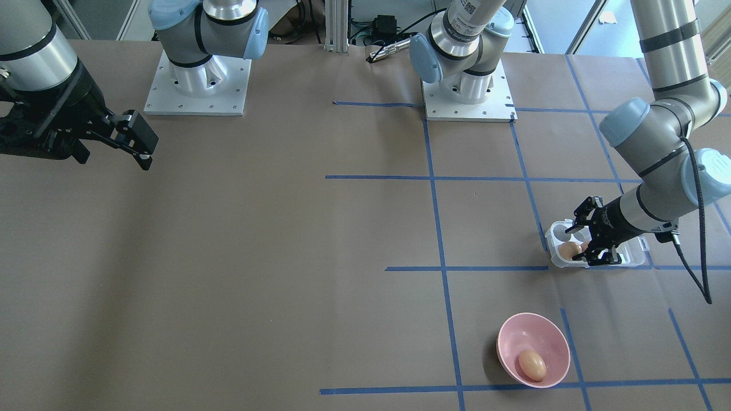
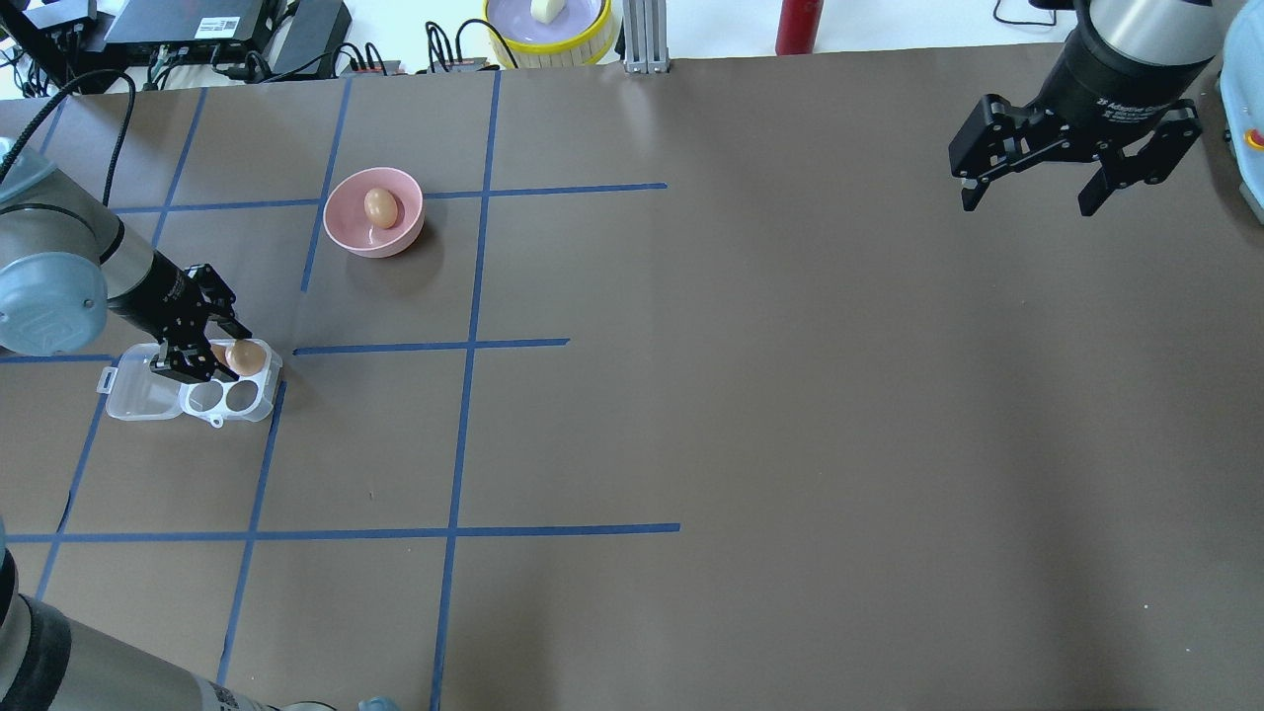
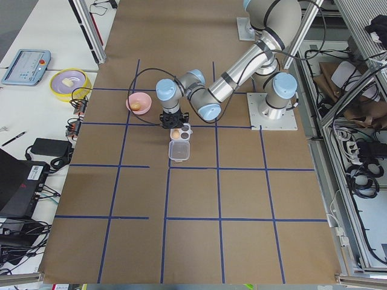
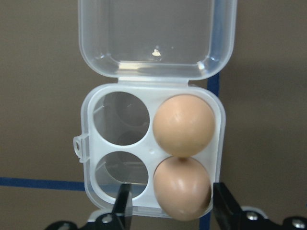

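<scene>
A clear plastic egg carton lies on the table with its lid folded open. Two brown eggs fill its right column in the wrist view, one egg behind the other; the left two cups are empty. My gripper is open over the carton's near end, its fingertips either side of the near egg, with no sign of it holding an egg. A pink bowl with one egg in it sits apart from the carton.
A second arm's black gripper hangs over the far side of the table. Two robot bases stand at the back in the front view. The middle of the table, marked with blue tape lines, is clear.
</scene>
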